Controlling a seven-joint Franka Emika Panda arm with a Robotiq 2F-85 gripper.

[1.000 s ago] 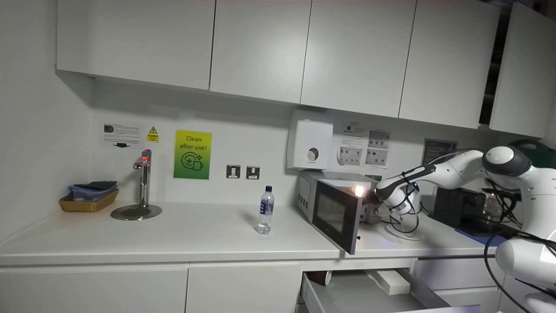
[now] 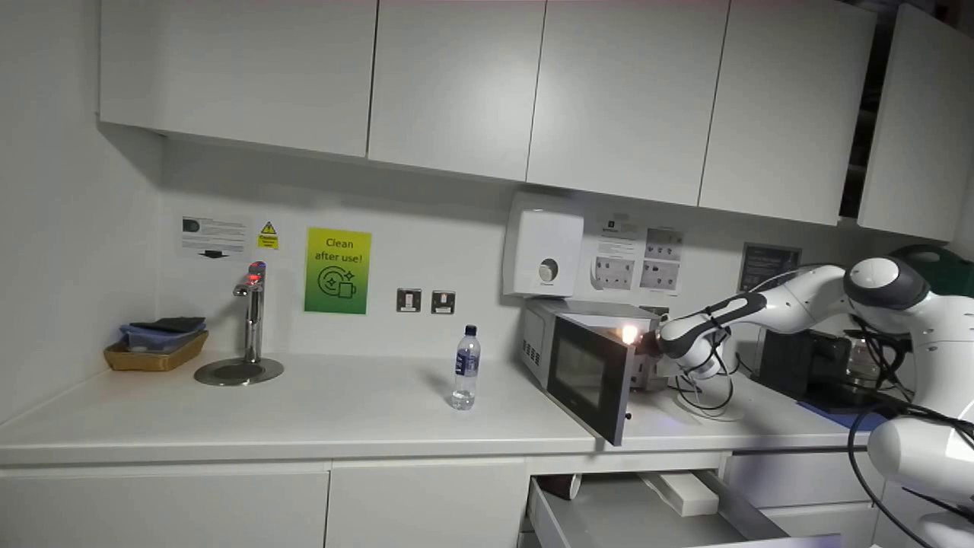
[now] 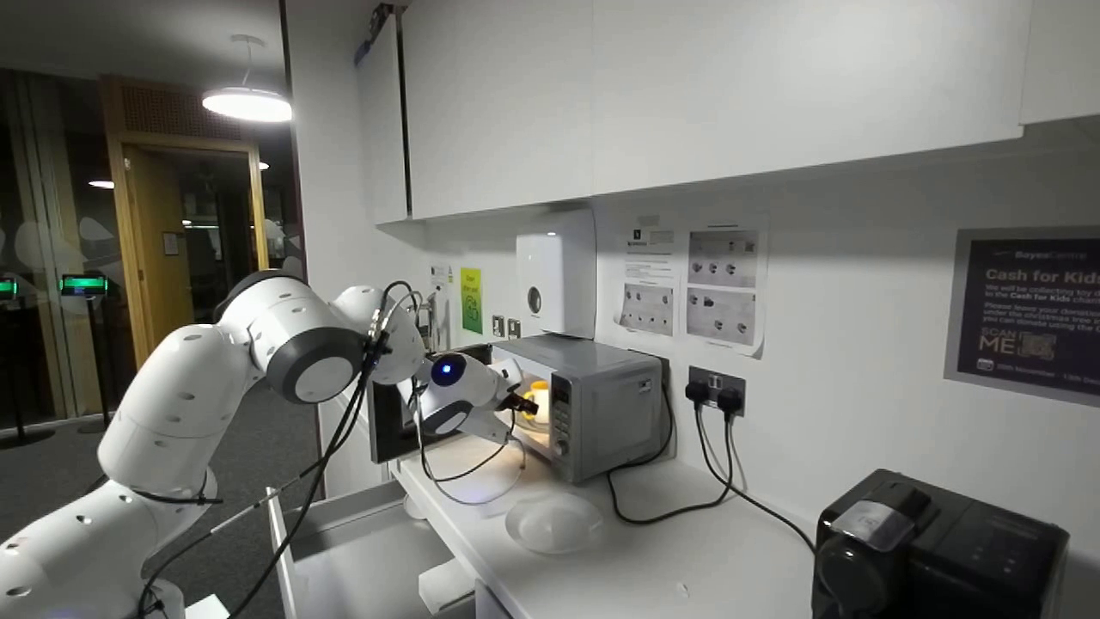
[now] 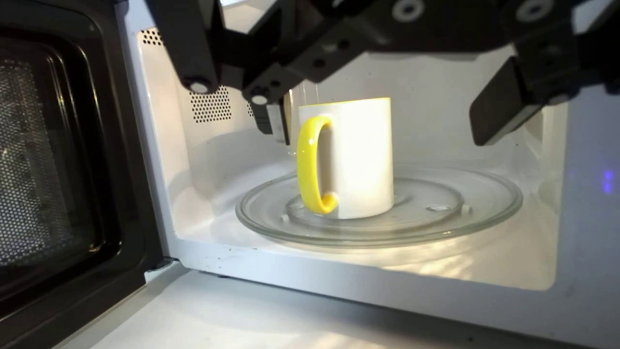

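Inside the open microwave (image 3: 619, 402) a white mug (image 4: 366, 163) with a yellow handle stands upright on the glass turntable (image 4: 494, 200). Its handle faces the front left in the wrist view. My gripper is open at the microwave's mouth, its fingers spread wide to either side of the mug's upper part, with nothing held. The left finger (image 4: 279, 122) appears close to the mug's handle side, while a wide gap separates the right finger (image 4: 503, 104) from it. In exterior view 1 the microwave door (image 2: 589, 374) hides the mug and most of the gripper.
A water bottle (image 2: 466, 367) stands on the counter left of the microwave. Below, an open drawer (image 2: 612, 520) holds a white box (image 2: 682, 493) and a dark cup. A clear lid-like dish (image 3: 553, 521) lies on the counter near the microwave, with cables behind it.
The arm's wrist has shifted and turned slightly near the microwave opening. Door, bottle and drawer stay where they were.
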